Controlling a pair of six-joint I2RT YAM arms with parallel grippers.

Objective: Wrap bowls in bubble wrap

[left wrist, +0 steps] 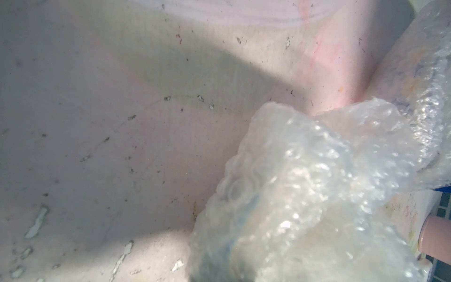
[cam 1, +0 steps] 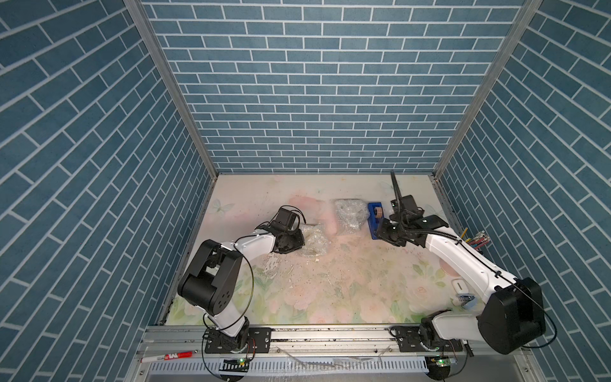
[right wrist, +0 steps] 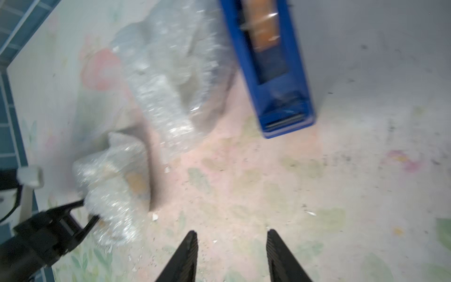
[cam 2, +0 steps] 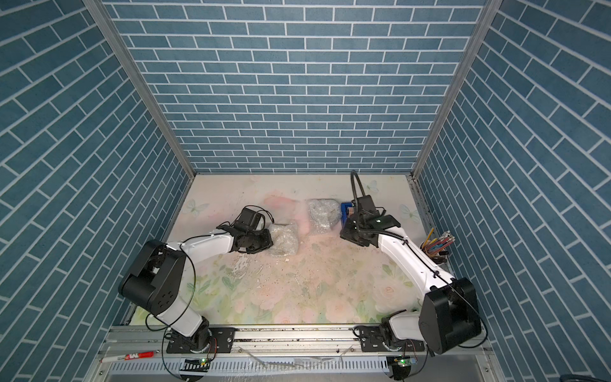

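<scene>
A bundle of clear bubble wrap [cam 1: 315, 240] lies left of the table's middle, with hints of blue and tan showing through it. My left gripper [cam 1: 300, 240] is shut on its left side; in the left wrist view the crumpled bubble wrap [left wrist: 300, 202] fills the lower right and hides the fingertips. A second bubble-wrapped bundle [cam 1: 350, 214] rests behind and to the right. The blue tape dispenser [right wrist: 277, 84] with its tan roll stands right beside that one. My right gripper hangs over the table near the dispenser, part open, nothing between its fingers.
At the right edge a pink cup of pens and pencils [cam 2: 438, 245] stands partly behind the right arm. A small white and blue item [cam 1: 463, 293] lies in front of it. Small scraps are scattered near the left gripper; the front middle is mostly free.
</scene>
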